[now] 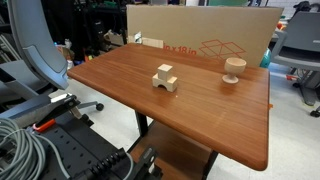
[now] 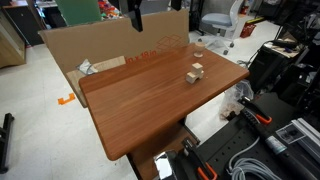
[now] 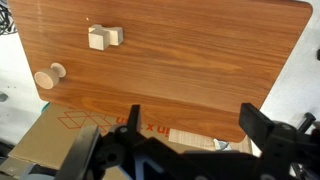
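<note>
A small pale wooden cube [image 1: 167, 70] rests on top of a notched wooden block [image 1: 164, 82] near the middle of the table. Toward the back right in exterior view 1 stands a pale cup [image 1: 234, 68], apart from the blocks. From above, the wrist view has the cube [image 3: 97, 39], the block [image 3: 116, 35] and the cup [image 3: 48, 76] at the upper left. My gripper is open, its fingers wide apart over the table with nothing between them. It hangs high at the top of exterior view 2, well clear of these objects.
The brown table [image 1: 215, 110] has broad bare areas around the blocks. A cardboard panel [image 1: 190, 30] with red line drawings stands along its back edge. Beside the near side lie a dark base and coiled cables [image 1: 22, 145]. Office chairs [image 2: 220, 18] stand beyond.
</note>
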